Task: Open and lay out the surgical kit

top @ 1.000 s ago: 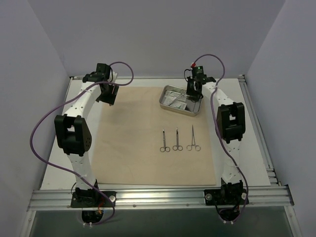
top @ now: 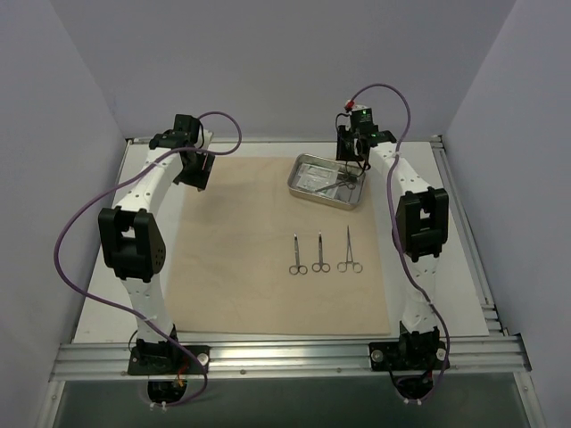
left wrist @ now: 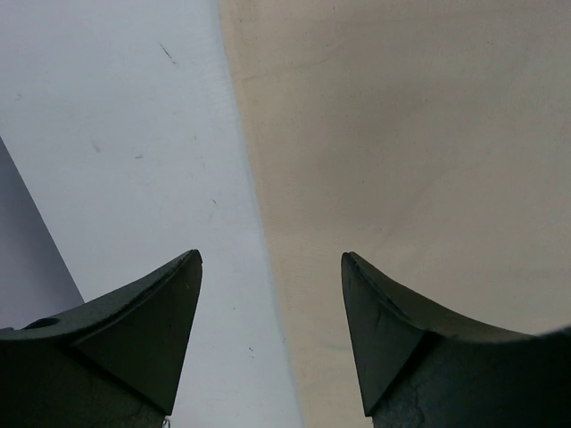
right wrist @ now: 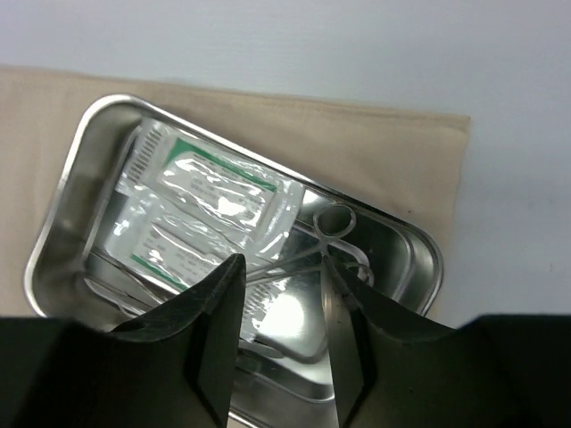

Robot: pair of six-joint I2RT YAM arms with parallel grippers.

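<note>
The steel tray (top: 307, 194) sits at the back right of the beige cloth (top: 241, 250), holding packets (right wrist: 214, 187) and metal instruments, among them ringed scissors (right wrist: 335, 220). My right gripper is over the tray, its fingers part apart, with scissor shafts visible between and below them; whether it grips them I cannot tell. Three instruments, scissors (top: 298, 267), scissors (top: 320, 266) and a clamp (top: 349, 263), lie in a row on the cloth's right front. My left gripper stands open over the cloth's left edge, nothing between its fingers.
The left of the cloth is bare. White table (top: 446, 294) borders the cloth, with grey walls on the sides and back.
My right gripper has moved toward the back of the tray, and the scissors in the tray appear shifted slightly rightward. The left arm has stayed still.
</note>
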